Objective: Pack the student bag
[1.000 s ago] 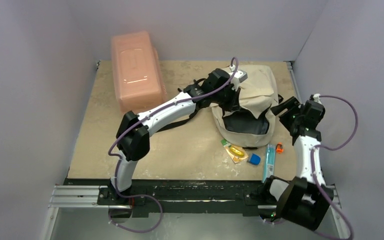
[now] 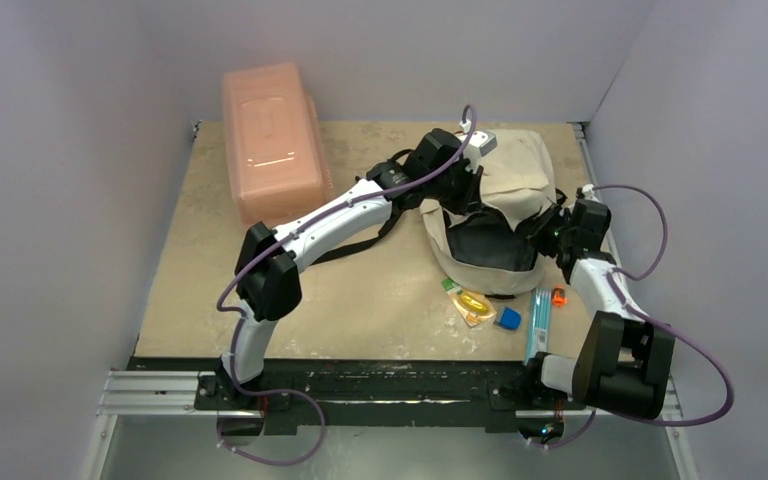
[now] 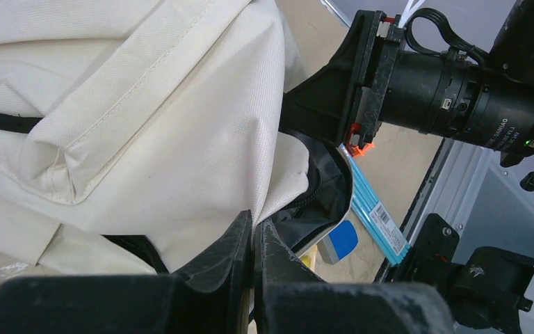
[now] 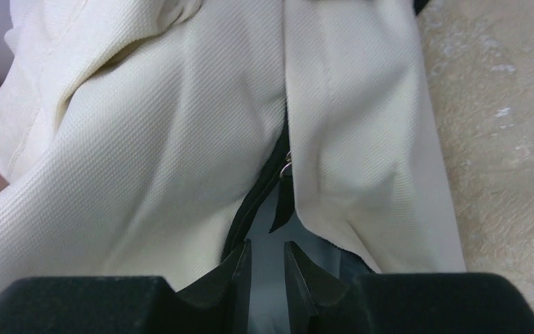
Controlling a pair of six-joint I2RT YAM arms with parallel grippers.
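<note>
A cream student bag lies on the table with its front opening gaping, showing a dark lining. At the opening's left side my left gripper is shut; in the left wrist view a fold of the bag's cloth runs in between its fingertips. My right gripper is at the opening's right side, its fingers apart with a narrow gap. Lining shows through that gap, and the zipper pull hangs just beyond. In the left wrist view, bag cloth partly hides the right fingertips.
In front of the bag lie a yellow item in a pack, a blue block, a pack of blue pencils and a small orange object. A pink bin stands back left. The table's left front is clear.
My right gripper has moved left from beside the bag to the right edge of its opening, and its fingers have narrowed. The left arm has hardly moved.
</note>
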